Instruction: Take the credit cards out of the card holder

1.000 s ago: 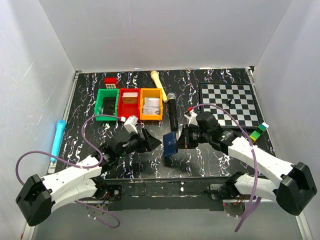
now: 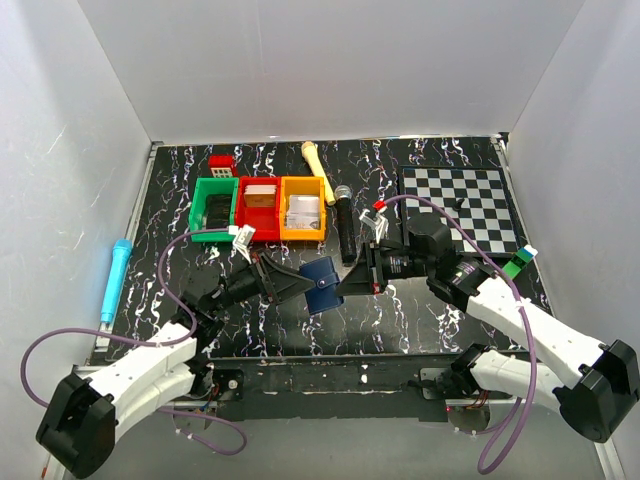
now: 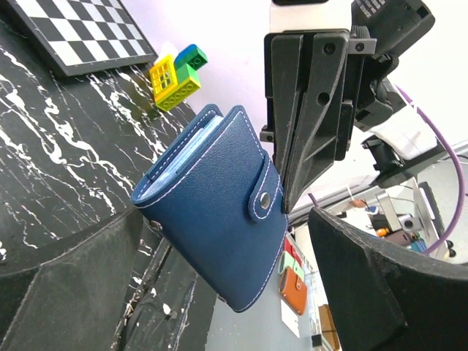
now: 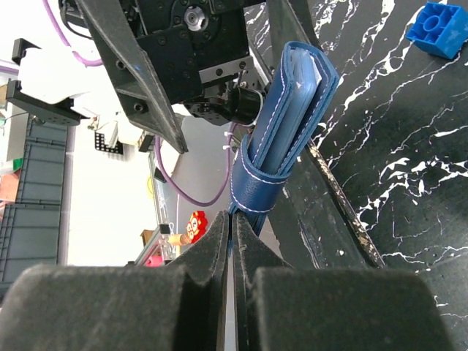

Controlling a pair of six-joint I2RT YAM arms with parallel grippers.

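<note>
The dark blue card holder (image 2: 322, 285) hangs above the front middle of the table, its snap strap closed. My right gripper is shut on the strap side of the holder. Pale, clear-looking sleeves or cards (image 4: 298, 95) show between the covers in the right wrist view; single cards cannot be told apart. My left gripper stands open, its two fingers spread on either side of the holder's near end in the left wrist view. Whether the left finger (image 3: 110, 256) touches the holder's corner, I cannot tell.
Behind the arms stand green (image 2: 194, 213), red (image 2: 259, 237) and orange bins (image 2: 303, 236) with contents. A black microphone (image 2: 346, 225) lies near the right gripper. A chessboard (image 2: 462, 205) sits back right; toy blocks (image 2: 520, 262) lie at the right edge.
The holder has shifted left with my right gripper and turned its broad face more toward the top camera. My left gripper has swung round and come closer to it.
</note>
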